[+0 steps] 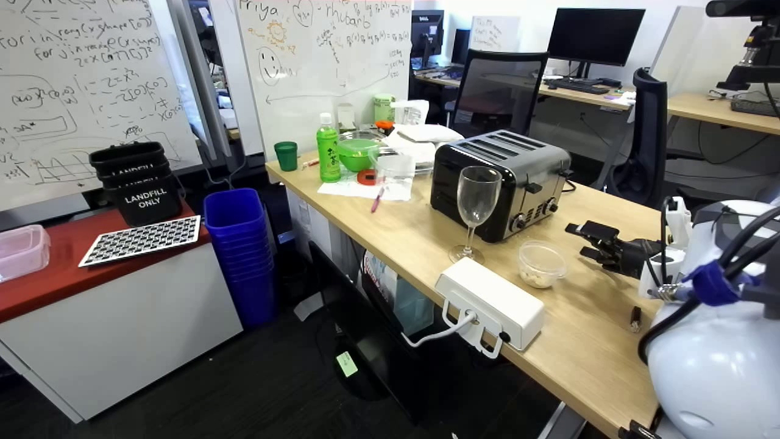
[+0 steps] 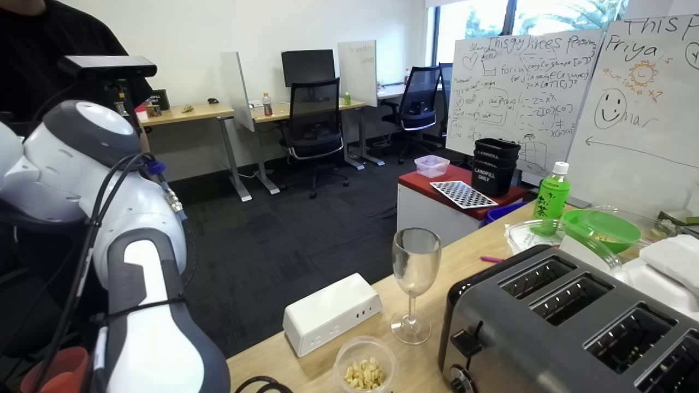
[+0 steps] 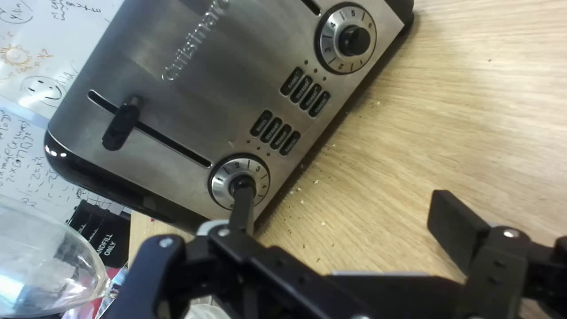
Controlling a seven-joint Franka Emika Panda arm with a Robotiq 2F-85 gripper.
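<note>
Silver-and-black toaster stands on the table, its levers and dials facing my gripper. Apart from the toaster in that exterior view, the gripper is open. In the wrist view the gripper has its fingers wide apart, only bare table between them. One finger overlaps the lower dial in the picture; whether it touches cannot be told there. The other dial and a black lever are unobstructed. A clear wine glass stands upright beside the toaster. Near it is a clear cup holding pale pieces.
A white power box sits at the table's edge. A small dark object lies near the arm's base. Behind the toaster are a green bottle and a green bowl. Bare table lies in front of the dials.
</note>
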